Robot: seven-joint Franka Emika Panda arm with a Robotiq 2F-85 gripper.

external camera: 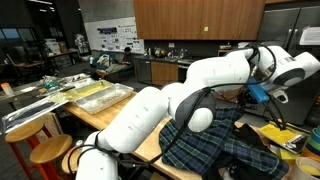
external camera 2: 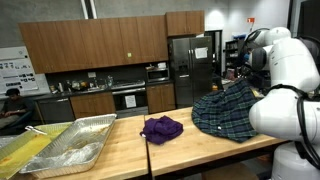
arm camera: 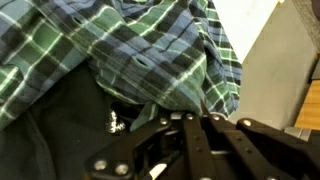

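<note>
A dark blue and green plaid cloth (external camera: 200, 145) lies over the wooden table, part of it raised. My gripper is shut on a bunched fold of that cloth in the wrist view, where the plaid runs right into the fingers. In the second exterior view the plaid cloth (external camera 2: 225, 112) rises toward the arm on the right; the gripper itself is hard to make out there. Black cloth (arm camera: 60, 135) lies under the plaid on the left of the wrist view.
A purple cloth (external camera 2: 162, 129) is crumpled near the table's middle. Foil trays (external camera 2: 77, 145) stand at the far left end. Yellow containers (external camera: 307, 168) are at the table's right end. Bare tabletop (external camera 2: 185, 155) shows between the purple and plaid cloths.
</note>
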